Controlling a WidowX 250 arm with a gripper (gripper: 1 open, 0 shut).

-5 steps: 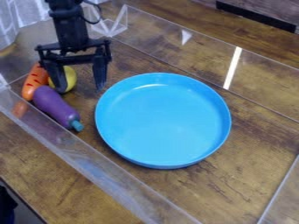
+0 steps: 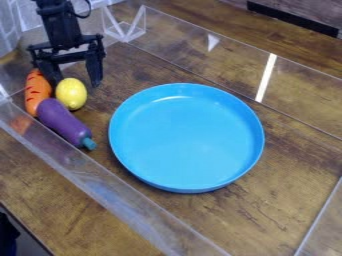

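Note:
The black gripper (image 2: 68, 62) is at the upper left, open, its fingers spread above and just behind a yellow oval object (image 2: 71, 94). An orange carrot (image 2: 36, 90) lies left of the yellow object, and a purple eggplant (image 2: 63, 125) lies below them, pointing toward the lower right. A large blue plate (image 2: 186, 137) fills the middle right, empty.
Clear plastic walls surround the wooden work surface (image 2: 267, 190). The gripper is near the back-left wall. Free surface lies behind and right of the plate.
The gripper has moved left from above the middle-left area toward the back-left corner, uncovering more of the yellow object. The objects on the surface look nearly unchanged.

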